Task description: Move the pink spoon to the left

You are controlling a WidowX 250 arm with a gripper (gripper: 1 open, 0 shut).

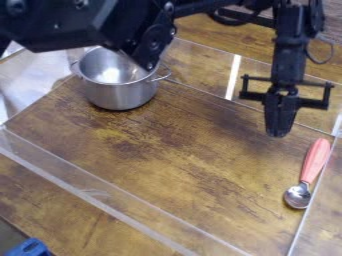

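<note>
The pink spoon (pixel 315 160) lies on the wooden table near the right edge of the view. Its pink handle points away from the camera, and its silver bowl end is nearer. My black gripper (pixel 279 131) is pointing down, behind and a little left of the handle, with a visible gap between them in the image. The spoon is not in its grasp. At this size the fingers blend into one dark shape, so how they stand is unclear.
A silver metal pot (pixel 118 84) with side handles stands at the back left, below the dark arm (pixel 94 20). A blue object (pixel 27 247) shows in the near left corner. The table's middle, left of the spoon, is bare wood.
</note>
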